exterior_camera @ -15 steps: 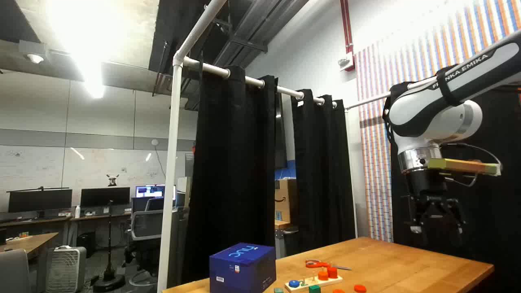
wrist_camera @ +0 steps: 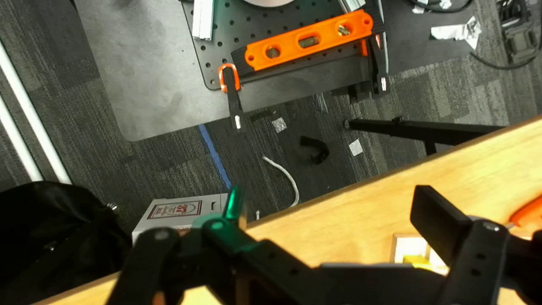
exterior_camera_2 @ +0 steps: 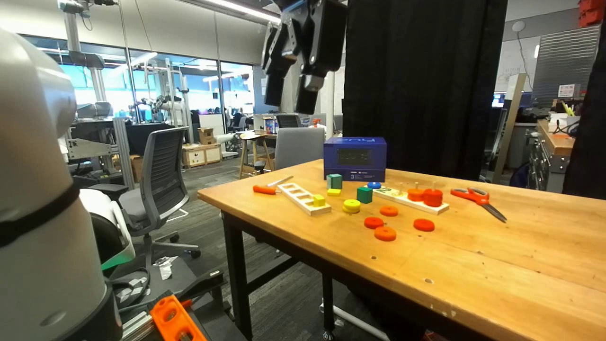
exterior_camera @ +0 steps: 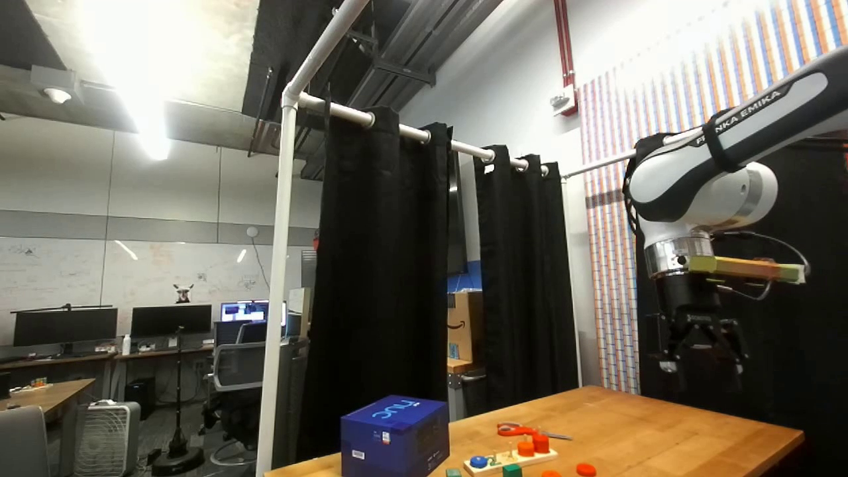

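Observation:
High over the near table edge, my gripper (exterior_camera: 705, 367) hangs open and empty, its fingers wide apart. In the second exterior view the same gripper (exterior_camera_2: 290, 105) is above and clear of everything on the wooden table (exterior_camera_2: 483, 267). There, a peg board (exterior_camera_2: 397, 196) carries a blue disc (exterior_camera_2: 373, 185) and orange-red discs (exterior_camera_2: 432, 198). Loose orange-red discs (exterior_camera_2: 385, 233) lie in front of it. A slotted wooden tray (exterior_camera_2: 295, 198) has a yellow block (exterior_camera_2: 319, 201) at one end. Nearby are yellow discs (exterior_camera_2: 351, 205), a green cube (exterior_camera_2: 364, 195) and a teal block (exterior_camera_2: 334, 181).
A blue box (exterior_camera_2: 355, 159) stands at the back of the table. Orange-handled scissors (exterior_camera_2: 480, 200) lie to the right, and an orange-handled tool (exterior_camera_2: 265, 189) on the left. The table's right front is bare. Below the wrist camera, an orange level (wrist_camera: 308, 40) sits on the base plate.
My arm and gripper have shifted slightly left and up in the first exterior view. The objects on the table there have not moved.

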